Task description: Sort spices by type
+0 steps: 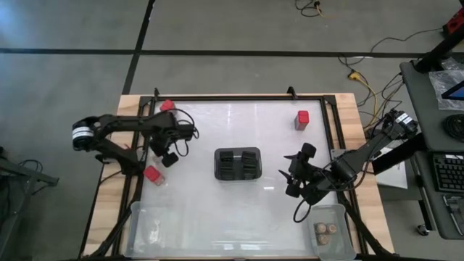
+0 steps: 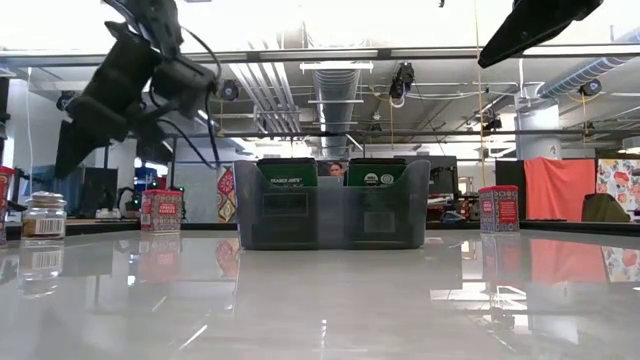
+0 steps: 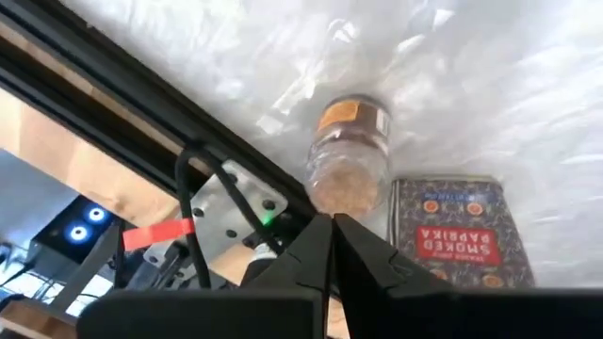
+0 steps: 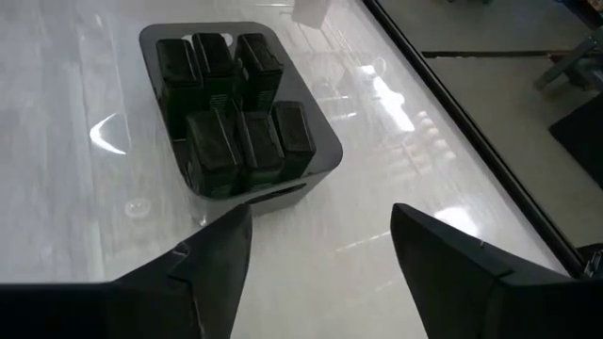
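Note:
My left gripper is shut, nothing between its fingers. In the left wrist view, a glass jar point(image 3: 347, 179) with a brown lid is just beyond the fingertips, and a smoked paprika tin point(image 3: 460, 245) sits to its right. From above, a red-topped tin point(image 1: 153, 174) shows by the left table edge, close to the left gripper point(image 1: 171, 157). Two more red tins stand at the back left point(image 1: 167, 106) and back right point(image 1: 301, 120). My right gripper stands open and empty, with the black bin point(image 4: 316, 179) of green-and-black boxes beyond it.
At the front left is a wide clear tray point(image 1: 167, 210); at the front right a smaller clear bin point(image 1: 341, 250) holds several jars. The black bin occupies mid-table. A dark frame rail point(image 3: 160, 104) runs beside the jar. White table surface around the black bin is clear.

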